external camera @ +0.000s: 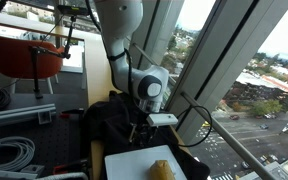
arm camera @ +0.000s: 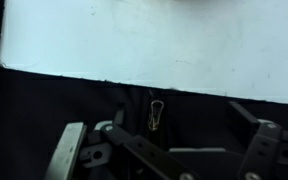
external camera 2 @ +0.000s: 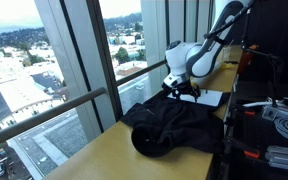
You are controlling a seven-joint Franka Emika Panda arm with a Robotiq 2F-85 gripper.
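Note:
My gripper stands open over black cloth, its fingers [arm camera: 254,137] wide apart at the lower edge of the wrist view. In that view a small metal loop, like a clip handle [arm camera: 156,112], shows against the cloth between the fingers; whether they touch it I cannot tell. Beyond it lies a white board [arm camera: 144,45] with a straight near edge. A yellow-brown object [external camera: 162,170] rests on the board in exterior view 1, close to my gripper. In exterior view 2 the arm reaches down beside the board [external camera 2: 211,98], fingertips hard to make out.
Black cloth [external camera 2: 189,128] covers much of the wooden table [external camera 2: 109,160], with a round dark object [external camera 2: 152,141] on its near part. Windows and a rail [external camera 2: 49,115] run along one side. White cables [external camera: 9,150] lie on the other. The near table corner is bare.

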